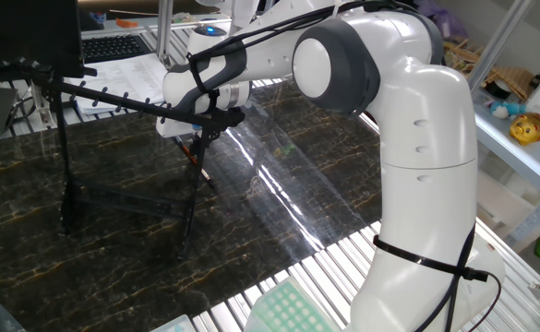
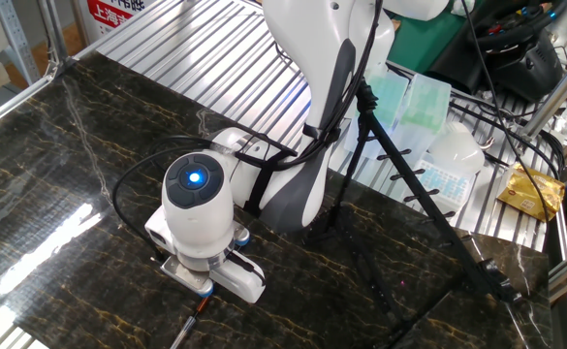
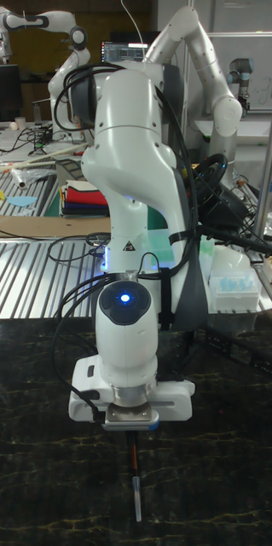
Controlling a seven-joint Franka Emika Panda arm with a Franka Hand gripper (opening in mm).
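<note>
My gripper (image 3: 134,427) is over the dark marbled table (image 1: 94,263), palm turned down. A thin dark stick with orange streaks and a silver lower end (image 3: 136,487) points down from between its fingers, which appear shut on it. In exterior view 2 the same stick (image 2: 191,322) runs from beneath the hand to the lower picture edge. In exterior view 1 it shows as a thin reddish-dark line (image 1: 205,173) under the hand, behind the rack's leg. The hand mostly hides the fingertips. I cannot tell whether the stick's end touches the table.
A black rack (image 2: 428,204) stands on the table beside the arm. Clear boxes (image 2: 399,111), a white tip tray (image 2: 433,184) and a golden packet (image 2: 530,192) sit on the slatted surface past the table's edge. The table across from the rack is bare.
</note>
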